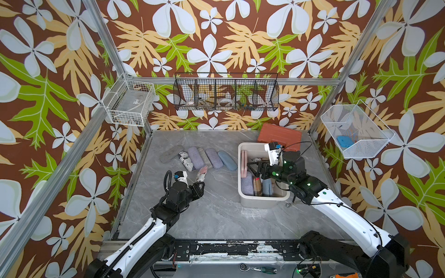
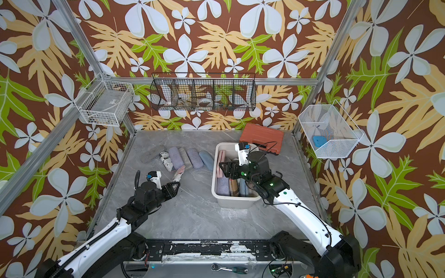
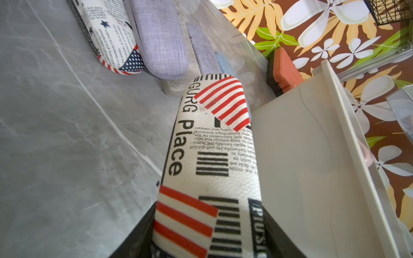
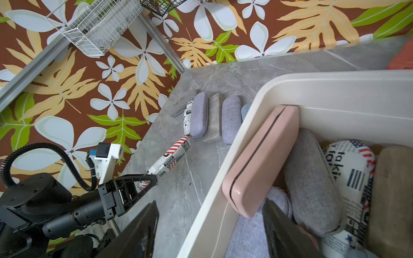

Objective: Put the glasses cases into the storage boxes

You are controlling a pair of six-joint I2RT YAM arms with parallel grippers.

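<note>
My left gripper [image 1: 197, 190] is shut on a newsprint-and-stripe glasses case [image 3: 206, 150], tilted up just left of the white storage box [image 1: 245, 202]. My right gripper [image 2: 227, 169] hangs open over that box, nothing between its fingers. Inside lie cases, among them a pink one [image 4: 262, 157], a grey one [image 4: 312, 180] and a newsprint one [image 4: 346, 167]. On the table's back left sit several more cases: lilac [image 1: 195, 157], newsprint [image 1: 185, 161], blue [image 1: 227, 160].
A red-orange lid or case [image 1: 278, 132] lies behind the box. Wire baskets [image 1: 130, 102] hang on the frame and walls above. The front left of the table is clear.
</note>
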